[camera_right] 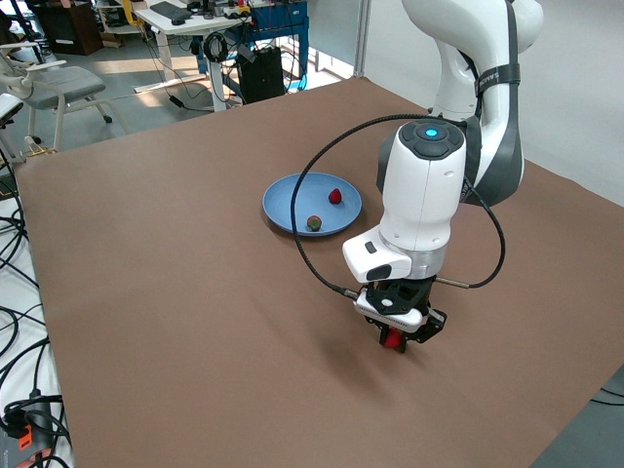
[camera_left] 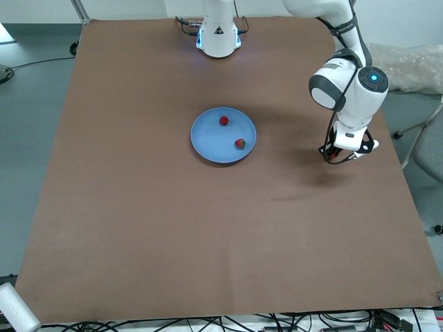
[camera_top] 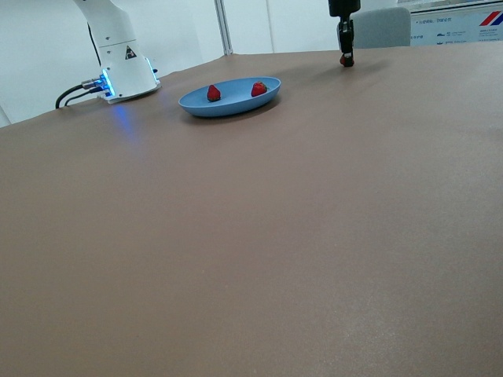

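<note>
A blue plate (camera_left: 208,138) holds two strawberries, one (camera_left: 223,120) near its centre and another (camera_left: 240,144) toward its right side. Right of the plate, low over the brown table, is my gripper (camera_right: 394,339), with a red object showing at its fingers, partly hidden by the gripper body; it also appears small and dark in the top view (camera_top: 346,59). Whether the fingers are closed on the red object or just around it is unclear.
The brown table (camera_left: 208,235) is otherwise clear across its middle and front. The robot base (camera_left: 219,38) stands at the back edge. Cables run along the edge nearest the left camera, and a chair stands beside the table.
</note>
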